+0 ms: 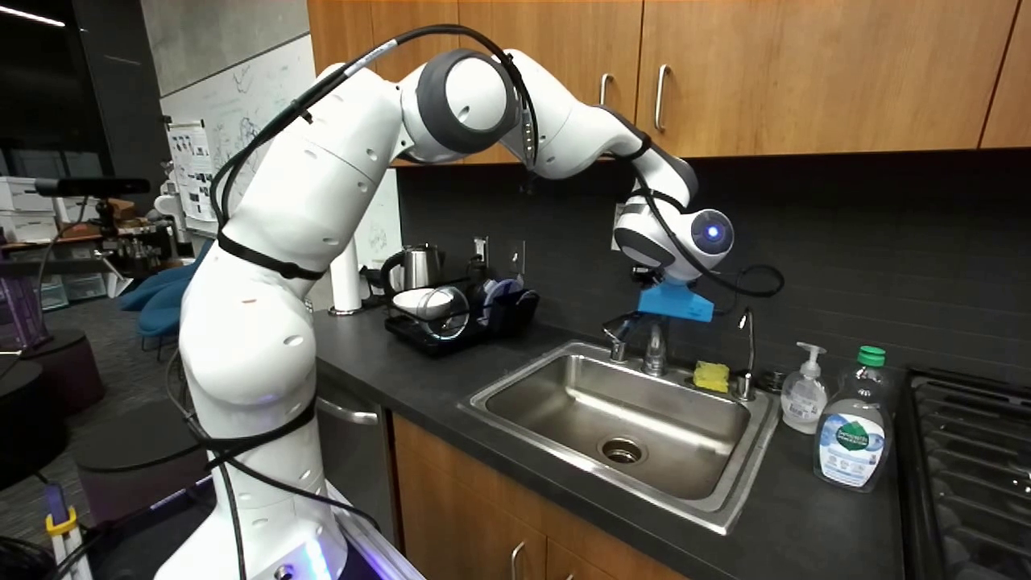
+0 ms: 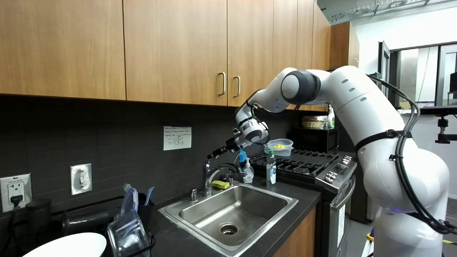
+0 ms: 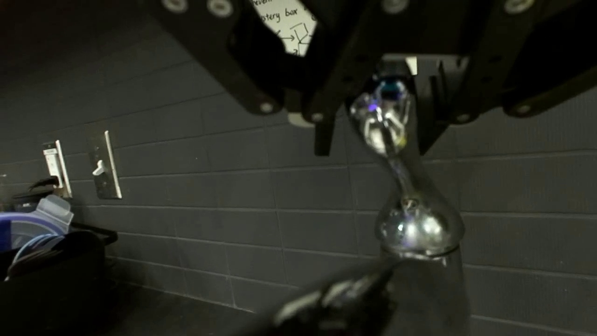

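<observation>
At the back rim of the sink (image 1: 734, 483), my gripper (image 2: 210, 156) slants down from the right over the faucet (image 2: 208, 176). A shiny faucet lever (image 3: 386, 126) stands in the middle of the wrist view. My gripper has its fingertips parted on either side of the lever's upper end. A gap shows on the left of the lever, while on the right the finger (image 3: 429, 131) is very near it; contact there cannot be told. A blue piece (image 1: 676, 301) on the wrist partly hides the gripper in the first exterior view.
A yellow sponge (image 1: 711, 376), a soap pump (image 1: 804, 391) and a dish soap bottle (image 1: 854, 435) stand right of the faucet. A dish rack (image 1: 411, 333) occupies the left counter. Dark wall (image 3: 235, 168) lies close behind; cabinets (image 1: 821, 77) hang above. The sink basin is empty.
</observation>
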